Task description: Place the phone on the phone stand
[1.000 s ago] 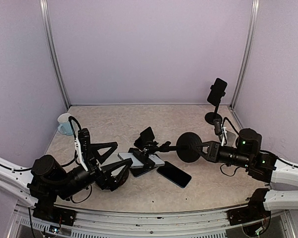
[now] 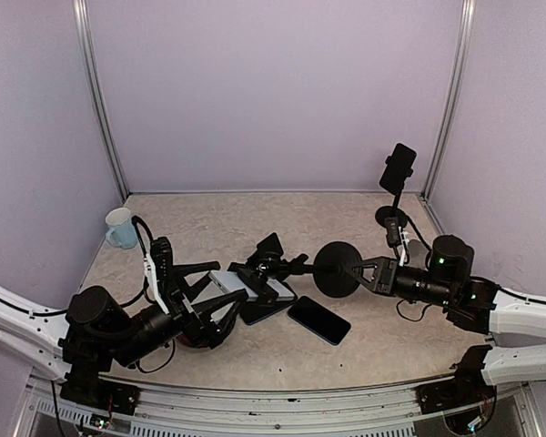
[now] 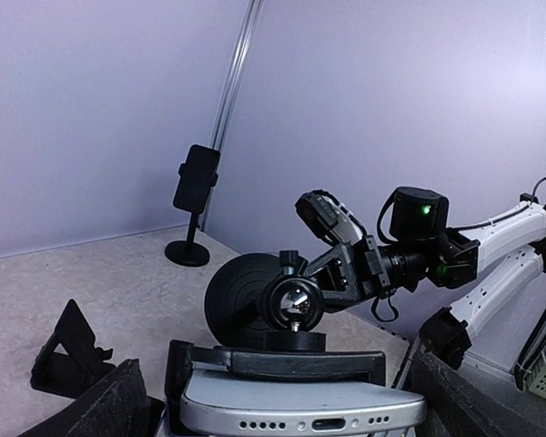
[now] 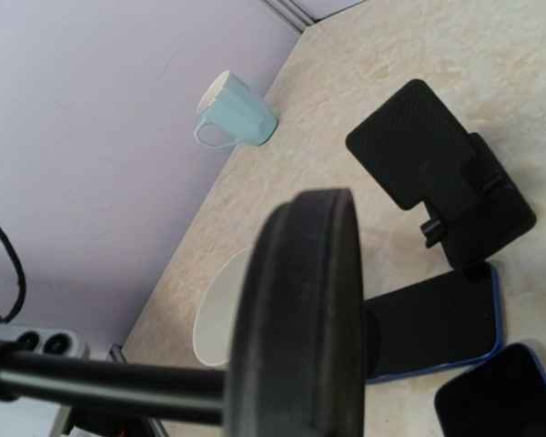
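My right gripper [image 2: 371,271] is shut on a black stand with a round base [image 2: 337,269], held sideways; its pole runs left to a clamp head [image 3: 293,303]. The clamp holds a silver phone [image 3: 300,408], nearly horizontal, whose port end faces my left gripper. My left gripper [image 2: 220,287] is open around that phone's end; whether its fingers touch it is unclear. In the right wrist view the base's dark rim [image 4: 296,309] hides much of the scene.
Phones [image 2: 319,319] lie on the table below. A folding stand [image 4: 419,155] stands behind them, a mug [image 2: 120,228] at back left, a bowl [image 4: 217,309] at left, and an upright stand with a phone [image 2: 398,168] at back right.
The held stand and silver phone have shifted slightly left, as has my right gripper; my left gripper has moved a little right, toward the phone's end.
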